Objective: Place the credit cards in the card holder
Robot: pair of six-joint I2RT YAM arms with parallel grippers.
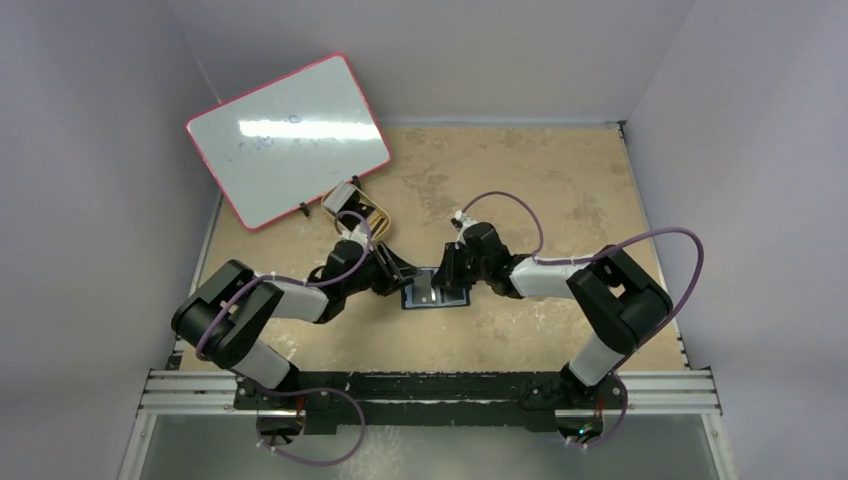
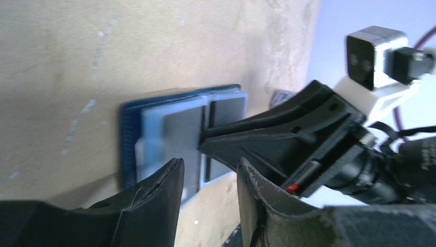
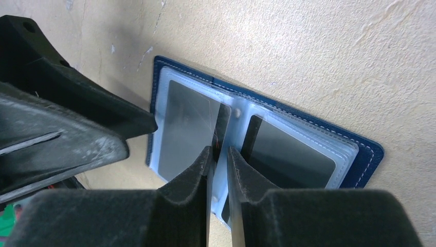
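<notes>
The card holder [image 1: 422, 289] lies unfolded on the table between both arms, dark blue with clear pockets. In the right wrist view, grey faces show behind its left pocket [image 3: 187, 123] and right pocket [image 3: 293, 154]; whether these are cards, I cannot tell. My right gripper points at the holder's middle fold, a narrow gap between its fingers and nothing seen gripped there. At the holder's left end, my left gripper is open, its fingers apart with no card between them. Part of the holder is hidden behind the grippers.
A tan container [image 1: 381, 228] with white, black and yellowish items stands behind the left arm. Beyond it a whiteboard [image 1: 290, 150] with a red rim covers the back left. Both grippers are close together over the holder. The table [image 1: 540, 170] is clear at the back right.
</notes>
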